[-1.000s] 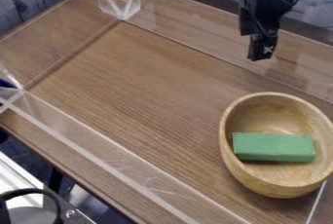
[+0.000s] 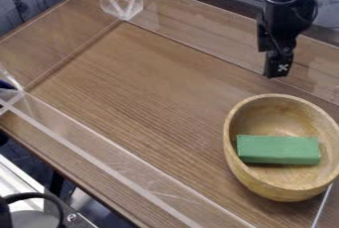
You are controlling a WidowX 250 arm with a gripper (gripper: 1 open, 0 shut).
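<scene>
My black gripper [image 2: 276,61] hangs over the back right of the wooden table, its fingers apart with nothing seen between them. Below it, near the front right, a round wooden bowl [image 2: 279,182] holds a green rectangular block [image 2: 276,150].
Clear plastic walls edge the table, with a transparent bracket [image 2: 121,4] at the back left. The middle and left of the table are clear. A black coiled cable [image 2: 40,200] lies at the bottom left.
My gripper has moved to the right and lower in the view, closer to the bowl. The bowl and block have not moved.
</scene>
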